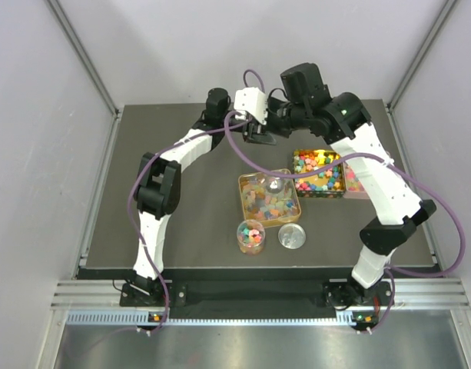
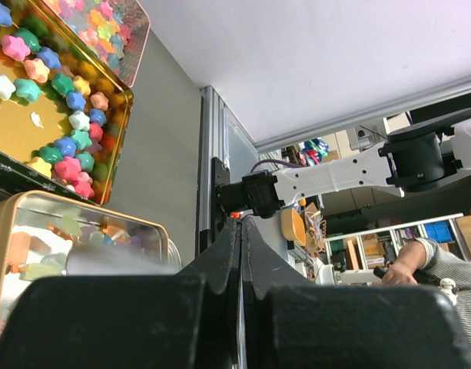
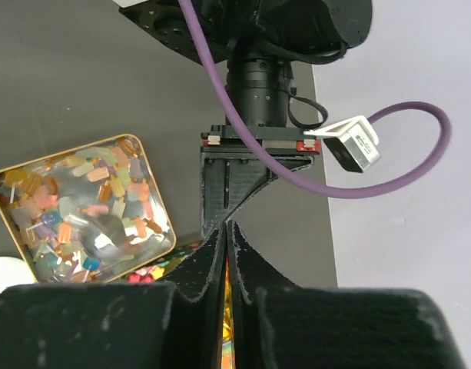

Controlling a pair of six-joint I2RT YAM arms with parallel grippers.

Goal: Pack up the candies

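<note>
The gold tin of star candies (image 1: 318, 174) sits right of the open tin of translucent candies (image 1: 268, 201); a pink box (image 2: 131, 38) lies beside them. A clear jar of candies (image 1: 250, 235) stands in front, with a silver lid (image 1: 292, 236) beside it. My left gripper is shut, nothing visible between its fingers, raised behind the tins. My right gripper is high over the table near the left one; its fingers are together, and any held thing is too hidden to tell. A blurred shiny shape hovers over the translucent candies in the top view.
Bare table (image 1: 189, 223) lies left of the jar and tins. Walls border the table at the back and both sides. Purple cables loop over both arms and across the workspace.
</note>
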